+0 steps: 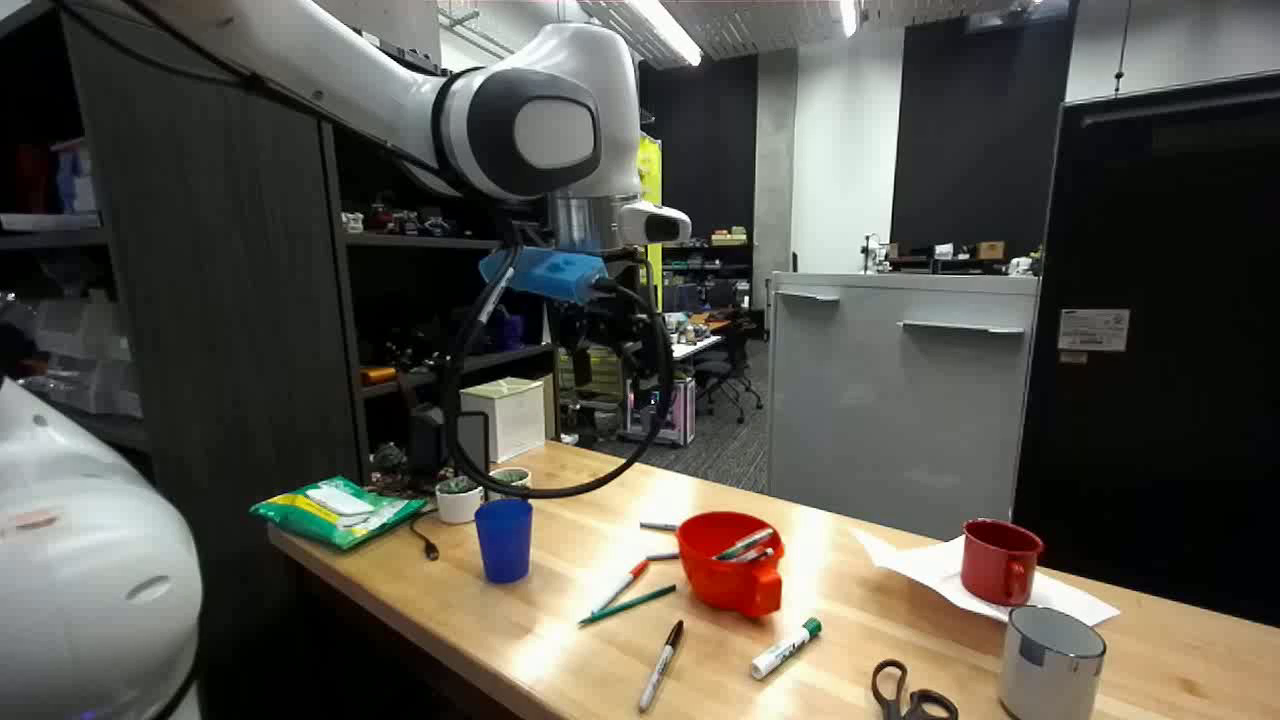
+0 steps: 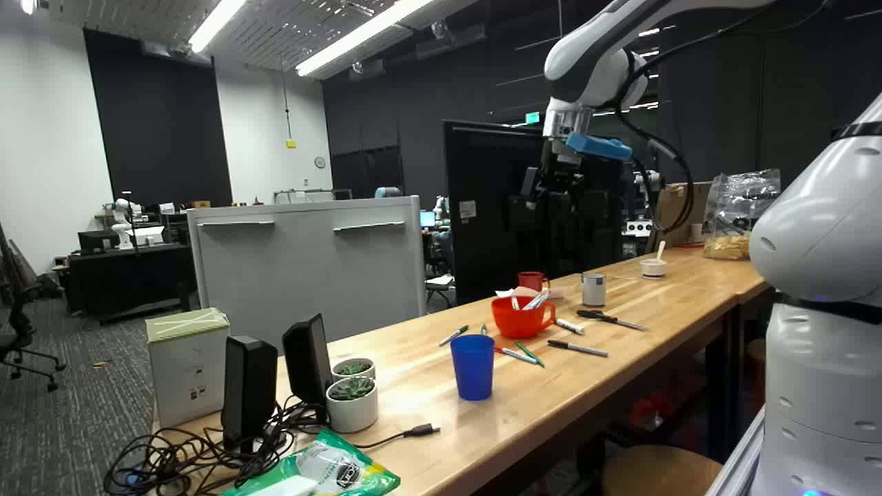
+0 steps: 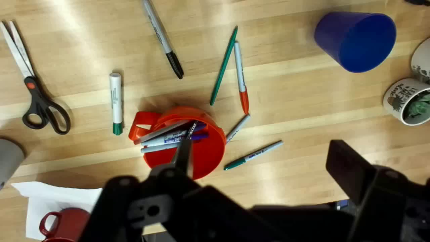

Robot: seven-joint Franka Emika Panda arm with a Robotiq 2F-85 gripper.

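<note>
High above the table, my gripper stands open with nothing between its fingers. Below it in the wrist view is a large red cup [image 3: 209, 149] holding several markers, one finger partly covering it. Around the cup lie a green-capped thick marker [image 3: 116, 101], a black-capped marker [image 3: 163, 38], a green pencil-like stick [image 3: 224, 66], a red-capped marker [image 3: 240, 76] and a thin green-capped marker [image 3: 254, 155]. A further grey pen [image 3: 238, 128] lies against the cup's side. The blue cup [image 3: 354, 40] stands apart from them, upright in exterior view 2.
Scissors [image 3: 38, 88], a grey mug [image 1: 1052, 662] and a dark red mug [image 1: 1000, 562] on white paper stand past the red cup. Potted plants [image 2: 353, 401], black speakers [image 2: 249, 388], cables and a green packet [image 1: 339, 511] crowd the other end. Bare wood separates the blue cup from the pens.
</note>
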